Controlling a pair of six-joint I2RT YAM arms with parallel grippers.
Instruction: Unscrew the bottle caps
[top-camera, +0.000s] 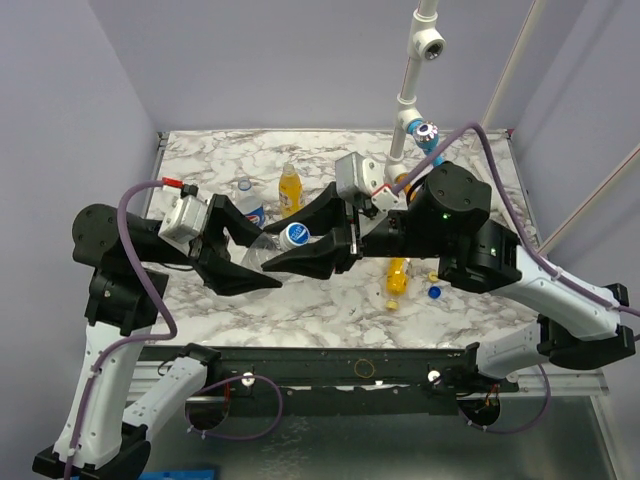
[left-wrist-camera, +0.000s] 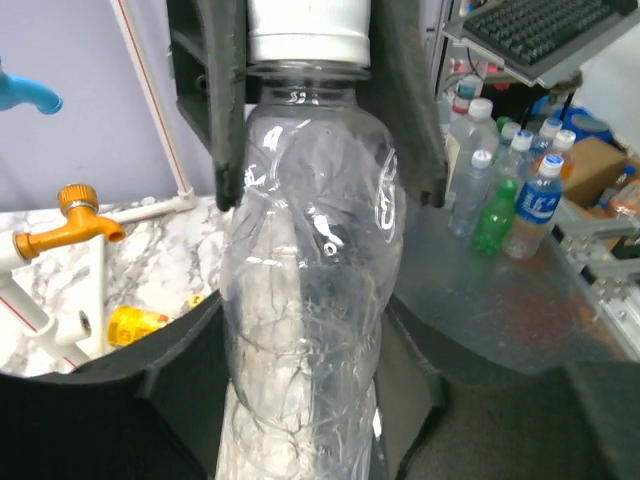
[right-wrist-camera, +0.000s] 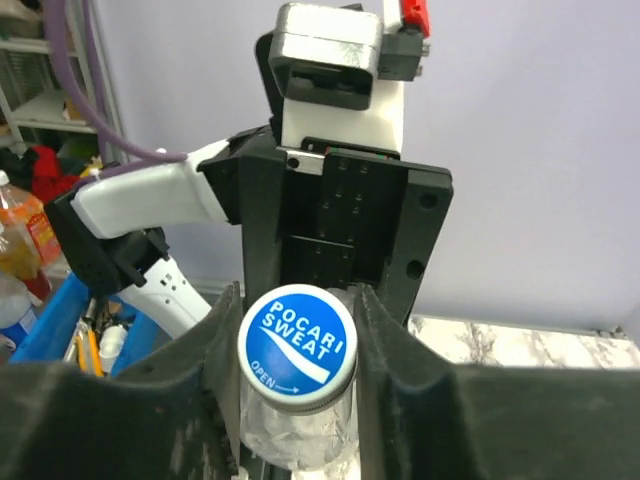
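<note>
A clear plastic bottle (left-wrist-camera: 312, 230) is held in the air above the counter, its walls pressed between my left gripper's fingers. In the top view my left gripper (top-camera: 268, 262) comes from the left around the bottle's body. The blue-topped white cap (right-wrist-camera: 298, 345), printed "POCARI SWEAT", is still on the neck. Around this cap my right gripper (top-camera: 266, 249) is shut, with one finger on each side. From the left wrist view, the right fingers (left-wrist-camera: 226, 100) flank the white side of the cap.
Behind the grippers stand a Pepsi-labelled bottle (top-camera: 249, 203) and an orange drink bottle (top-camera: 290, 190). Another orange bottle (top-camera: 398, 275) lies at the right, near a loose blue cap (top-camera: 434, 292). Pipes with a blue-handled tap (top-camera: 427, 137) rise at the back right. The front of the counter is clear.
</note>
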